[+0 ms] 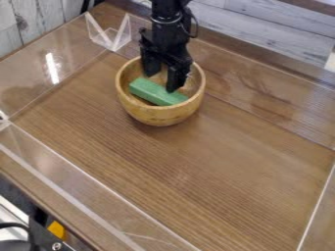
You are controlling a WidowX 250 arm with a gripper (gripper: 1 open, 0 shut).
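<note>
A wooden bowl [160, 115] sits on the wooden table, holding a green rectangular block [152, 92]. My black gripper [165, 71] reaches down from the top into the back of the bowl, just behind the block; whether anything is between its fingers is hard to tell.
A clear plastic piece [108, 31] lies behind and left of the bowl. The table [222, 172] is bare to the right and front. A pale wall runs along the back, and a table edge with clutter below is at the lower left.
</note>
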